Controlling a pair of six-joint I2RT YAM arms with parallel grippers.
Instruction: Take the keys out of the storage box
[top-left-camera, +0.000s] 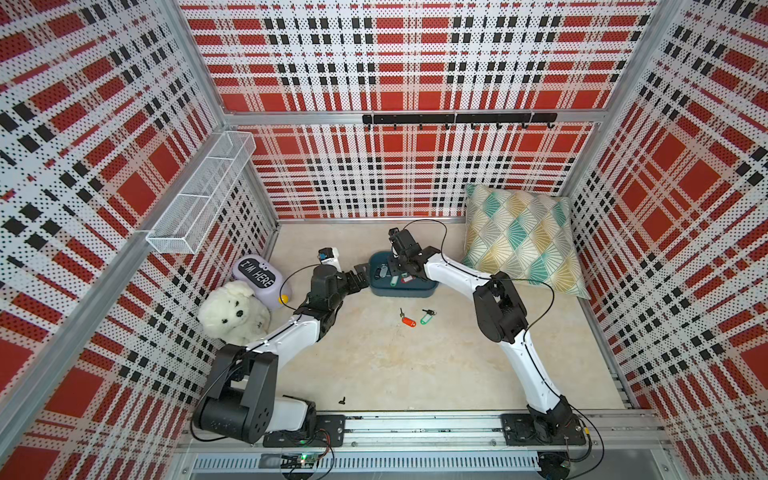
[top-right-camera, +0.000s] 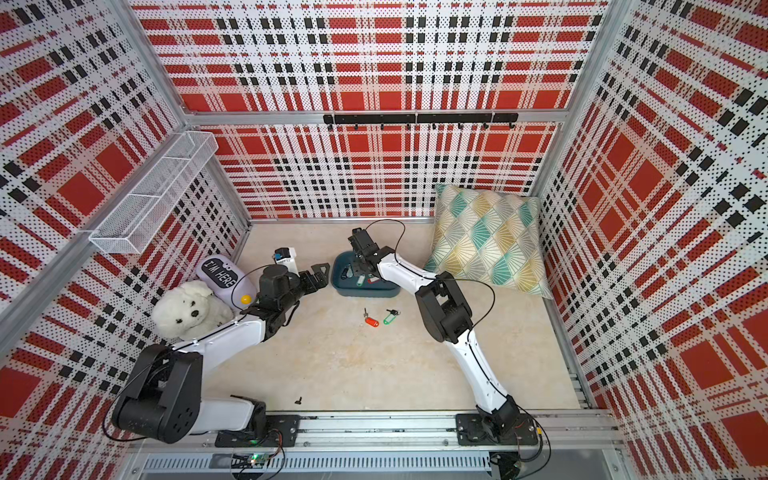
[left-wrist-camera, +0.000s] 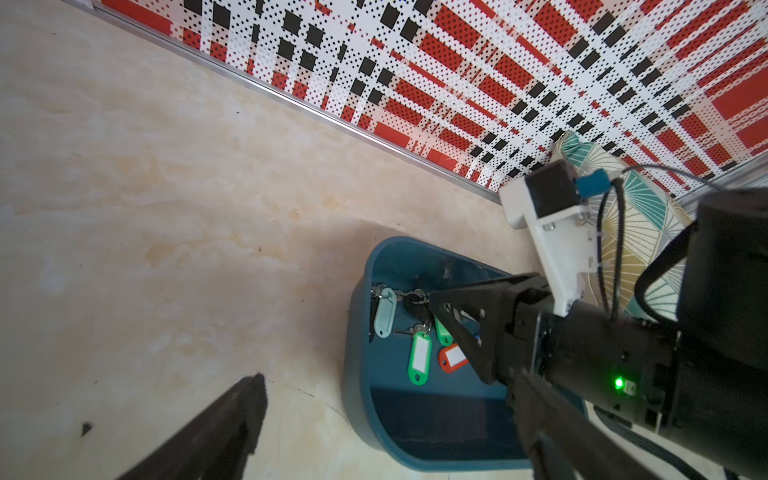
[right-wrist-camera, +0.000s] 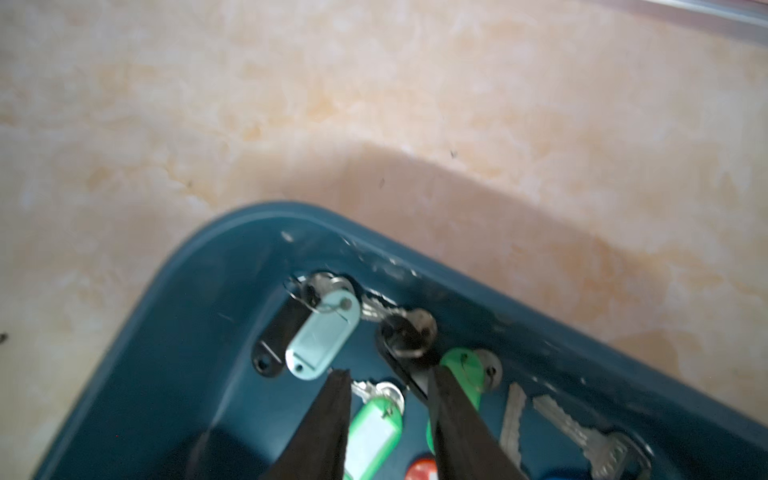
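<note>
The dark teal storage box (top-left-camera: 404, 291) stands open on the table near the back wall. Inside, in the right wrist view, lie keys with a pale blue tag (right-wrist-camera: 324, 340), a black tag (right-wrist-camera: 280, 340), another black tag (right-wrist-camera: 400, 356), green tags (right-wrist-camera: 373, 438) and a red tag (right-wrist-camera: 421, 470). My right gripper reaches into the box, its fingers part open and apart, with the second black tag just beyond the gap; nothing shows gripped. My left gripper stands wide open beside the box's left end, holding nothing.
Keys with an orange tag (top-left-camera: 409, 321) and a green tag (top-left-camera: 426, 318) lie on the table in front of the box. A plush dog (top-left-camera: 233, 310) and a round cushion (top-left-camera: 260, 278) sit at left, a patterned pillow (top-left-camera: 524, 240) at back right. The front table is mostly clear.
</note>
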